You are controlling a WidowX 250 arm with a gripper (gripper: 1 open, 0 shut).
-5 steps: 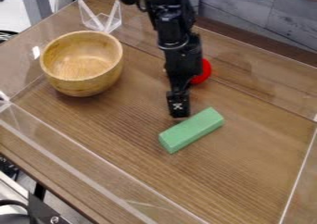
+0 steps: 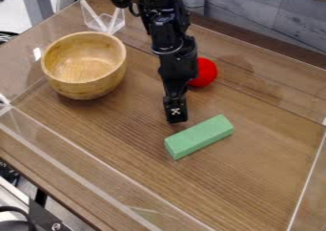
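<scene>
My black gripper [image 2: 177, 109] hangs low over the wooden table, its fingertips near the surface at the centre. A red round object [image 2: 201, 71] lies behind it to the right, partly hidden by the arm. A green block [image 2: 199, 136] lies in front of the gripper, to the lower right. The gripper is open; whether it touches the table is hard to tell.
A yellow bowl [image 2: 83, 64] stands at the left. The table [image 2: 261, 120] is clear on the right and at the front left. A grey wall or board runs along the back right.
The arm and gripper have shifted slightly to the left, uncovering more of the red object. The other objects look almost unchanged in place.
</scene>
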